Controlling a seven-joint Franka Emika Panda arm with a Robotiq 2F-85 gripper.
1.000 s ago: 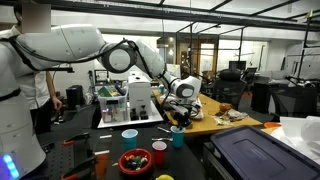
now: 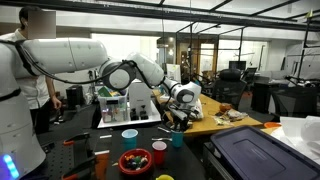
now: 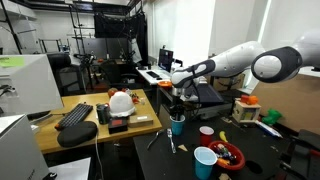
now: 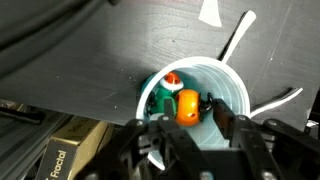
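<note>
A light blue cup [image 2: 178, 140] stands on the dark table, with my gripper [image 2: 181, 125] right above it. In the second exterior view the same cup [image 3: 177, 128] is just below the gripper [image 3: 178, 107]. Looking down in the wrist view, small red, green and orange objects [image 4: 188, 106] lie inside the cup [image 4: 222, 82]. Dark fingers [image 4: 232, 126] reach over the cup's near side and stand apart. Whether they touch anything inside is hard to make out.
Near the cup are a red cup [image 3: 206, 134], another blue cup [image 3: 205, 161] and a red bowl [image 3: 236, 151] of small items. Pale utensils [image 4: 238, 36] lie beside the blue cup. A large dark tray [image 2: 262, 158] takes up the right.
The arm's upper links have come down and bent a little lower. My gripper stays close over the blue cup, and the cups and bowl keep their places.
</note>
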